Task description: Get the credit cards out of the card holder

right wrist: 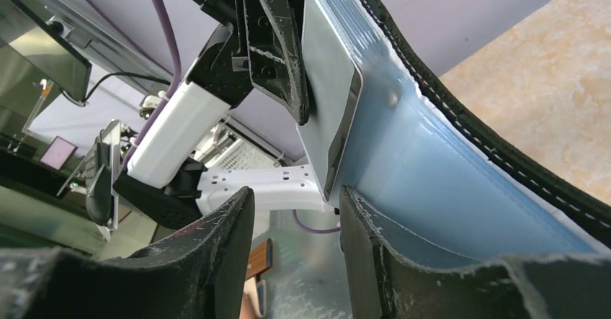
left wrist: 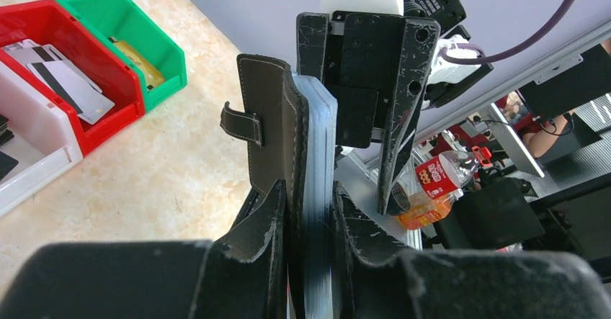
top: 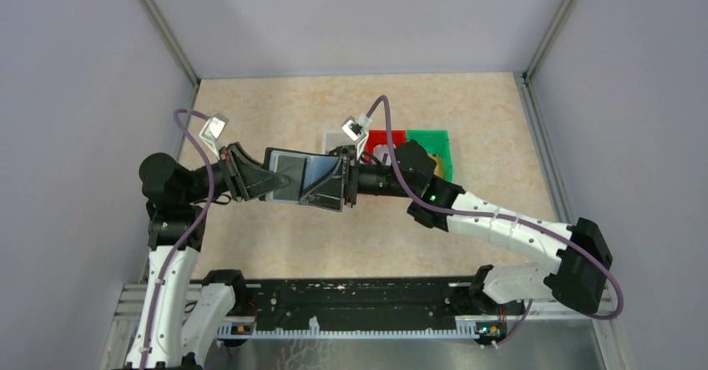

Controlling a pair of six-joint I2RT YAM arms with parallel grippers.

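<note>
The card holder [left wrist: 269, 128], dark stitched leather with clear bluish sleeves, is held upright in mid-air by my left gripper, shut on it. In the right wrist view a grey card [right wrist: 328, 81] sits in a sleeve [right wrist: 447, 189], close to the left gripper's fingers. My right gripper is part open at the holder's open side; its fingertips are below the grey card, one against or very near the sleeve. In the top view the holder [top: 290, 175] spans between both grippers.
Behind stand a white bin [left wrist: 36, 164], a red bin [left wrist: 108, 128] with several cards, and a green bin [left wrist: 166, 81] with a yellow card. The table [top: 376, 245] is clear in front.
</note>
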